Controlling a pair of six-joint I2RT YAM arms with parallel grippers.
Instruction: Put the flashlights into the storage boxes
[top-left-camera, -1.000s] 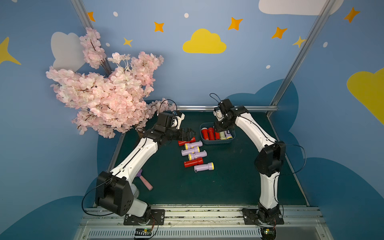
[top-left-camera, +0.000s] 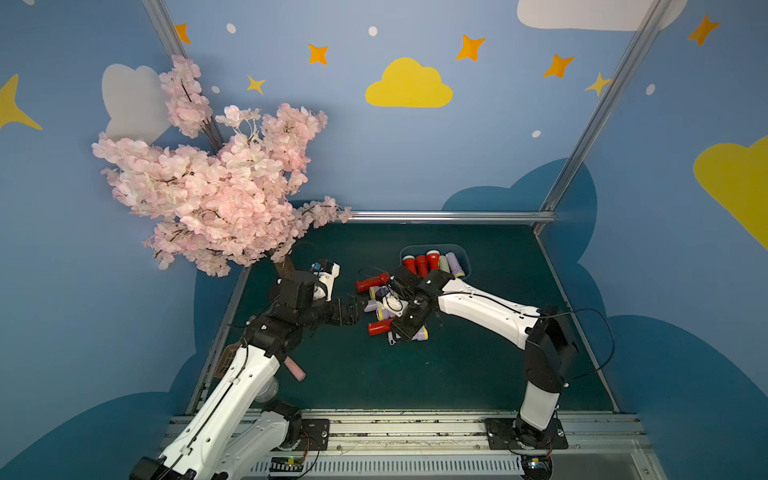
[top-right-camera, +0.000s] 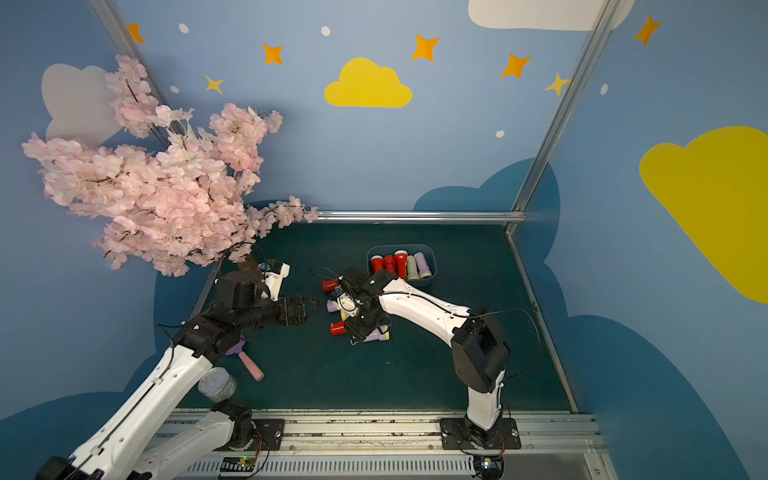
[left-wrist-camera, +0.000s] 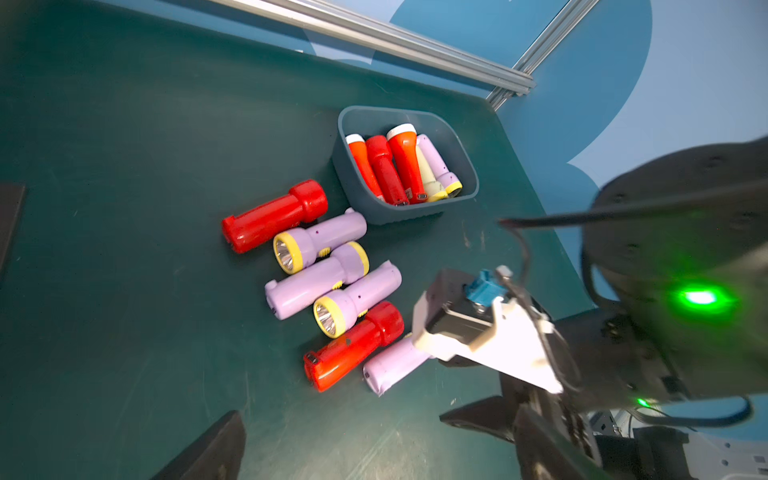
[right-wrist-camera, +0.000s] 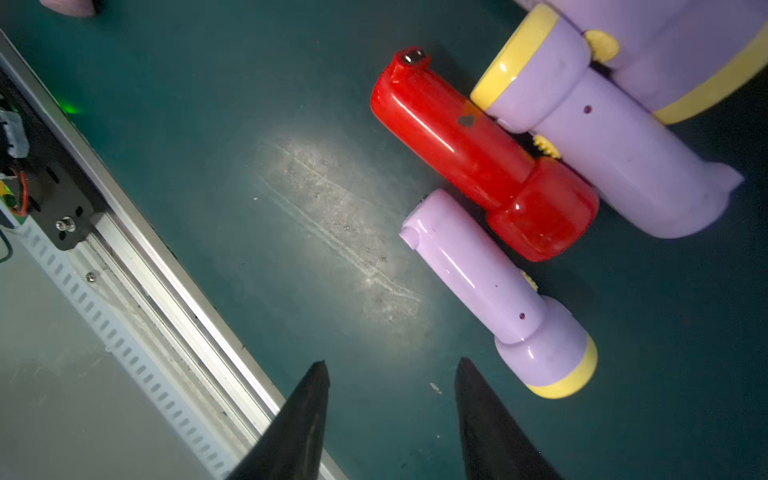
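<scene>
The grey-blue storage box (left-wrist-camera: 349, 166) at the back holds several red, purple and pale green flashlights. A row of loose ones lies in front of it: a red flashlight (left-wrist-camera: 272, 216), several purple ones, and a second red flashlight (right-wrist-camera: 480, 156) beside a purple flashlight (right-wrist-camera: 500, 288) at the near end. My right gripper is over this near end, its fingers apart and empty, the purple flashlight just ahead of them. Left of the row, my left gripper (top-left-camera: 361, 310) stands open with nothing between its fingers. The right arm covers much of the row in both top views.
A brush-like tool with a pink handle (top-right-camera: 250, 366) and a clear jar (top-right-camera: 217, 385) lie at the front left. Pink blossoms (top-left-camera: 224, 192) overhang the back left corner. The right arm reaches over the row's near end from the right; the front right table is clear.
My right gripper has come from the box forward and left, over the loose flashlights. My left arm has drawn back toward the front left.
</scene>
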